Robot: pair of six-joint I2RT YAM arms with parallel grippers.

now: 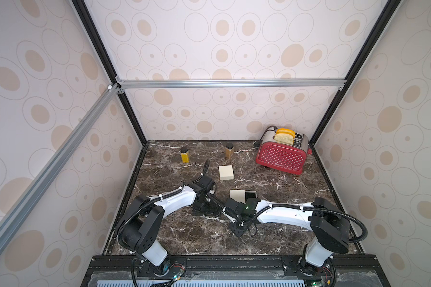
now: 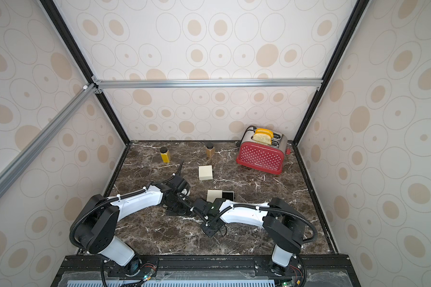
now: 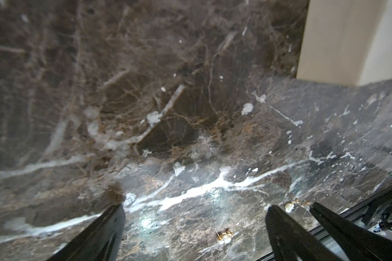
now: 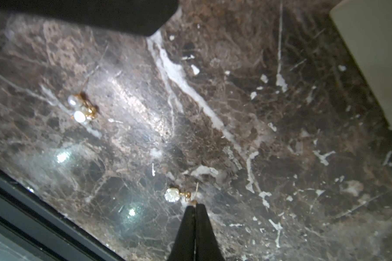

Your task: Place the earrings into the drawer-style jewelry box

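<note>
Two gold earrings with pearl-like stones lie on the marble table. One earring [image 4: 81, 108] rests at the left of the right wrist view. The other earring [image 4: 177, 194] lies right at the tips of my right gripper, whose fingers are together; whether they pinch any of it is unclear. My left gripper is open, with the first earring [image 3: 224, 236] lying on the table in view between its spread fingers. A cream box [image 1: 237, 194] with a dark open section [image 1: 250, 195], seemingly the drawer box, stands behind the right gripper.
Another cream box [image 1: 226, 172] stands farther back. Beyond it are a yellow jar [image 1: 184, 155], a brown jar [image 1: 229, 150] and a red toaster [image 1: 282, 153]. Both grippers are close together over the front middle of the table; a black rail [image 4: 39, 213] runs along the front edge.
</note>
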